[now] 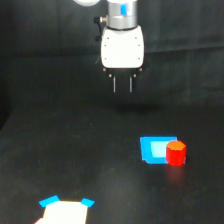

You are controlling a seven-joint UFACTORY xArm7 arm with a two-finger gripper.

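High at the back, above the dark table, hangs my gripper [122, 84], its two thin fingers pointing down. A clear gap separates the fingers, and nothing shows between them, so it stands open. Far from it, at the right, a red block [176, 153] with a rounded or many-sided outline stands by the right edge of a blue square [148, 142]. That square has a paler patch [158, 149] in its middle. The block hides part of the blue square's right side.
At the bottom left, a whitish object [65, 212] is cut off by the frame, with blue pieces [87, 202] at its corners and a bit of red at its left. The black table [90, 150] between is bare. A dark curtain closes the back.
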